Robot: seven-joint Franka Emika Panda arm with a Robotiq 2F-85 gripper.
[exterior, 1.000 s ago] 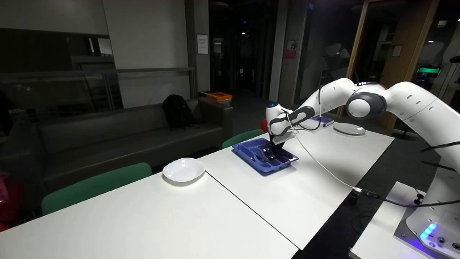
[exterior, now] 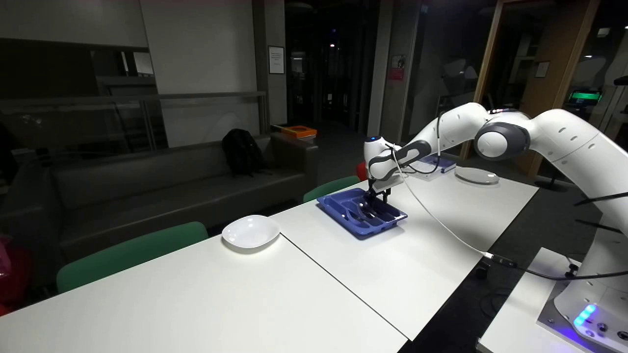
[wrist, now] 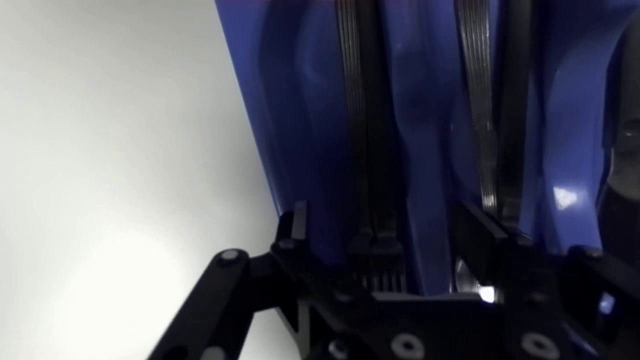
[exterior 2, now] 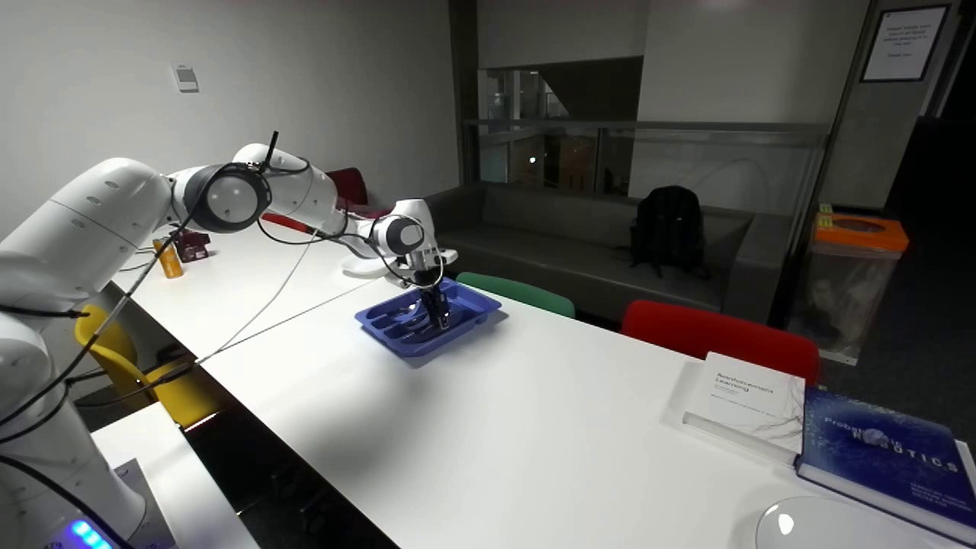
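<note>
A blue cutlery tray (exterior: 362, 235) lies on the white table, also visible in exterior view 2 (exterior 2: 416, 348). My gripper (exterior: 378, 196) is over the tray, pointing down. In the wrist view the gripper is open, its fingers (wrist: 297, 231) apart. Between and below them, forks (wrist: 384, 246) with dark handles lie in one compartment. More metal cutlery (wrist: 480, 90) lies in the compartment to the right, partly behind the right finger. A dark-handled utensil (wrist: 627, 132) shows at the right edge. No item is visibly gripped.
A white bowl (exterior: 251, 232) stands to the left of the tray, by the table seam. A pale plate (exterior: 477, 175) and two books (exterior 2: 746, 402) (exterior 2: 887, 448) lie at the table's other end. Open table (exterior 2: 512, 421) surrounds the tray. A white cable (exterior: 441, 223) hangs from the arm.
My gripper has risen slightly, and its fingers now show spread apart where they looked closer together before. The tray and bowl have not moved.
</note>
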